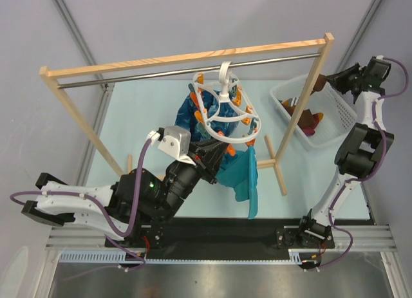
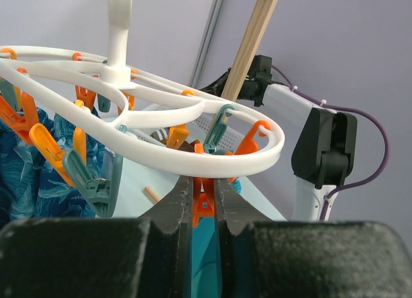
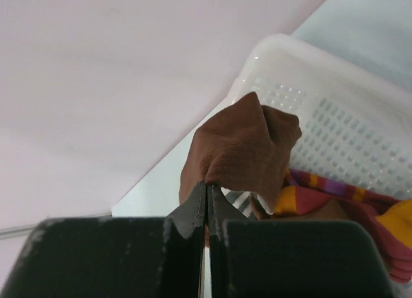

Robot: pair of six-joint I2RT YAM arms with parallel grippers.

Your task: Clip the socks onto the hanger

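The white clip hanger (image 1: 241, 134) hangs on the rail with teal socks (image 1: 243, 176) and blue patterned socks (image 2: 45, 182) beneath. My left gripper is shut on an orange clip (image 2: 203, 208) at the hanger's near end, the teal sock below it. My right gripper is shut on a brown sock (image 3: 235, 153), lifted above the white basket (image 3: 347, 98), where striped red and yellow socks (image 3: 386, 233) lie with more brown cloth.
The wooden rack (image 1: 193, 55) spans the work area, its right post (image 1: 296, 111) between the hanger and the basket. Bare pale blue table (image 1: 328, 188) shows at the front right.
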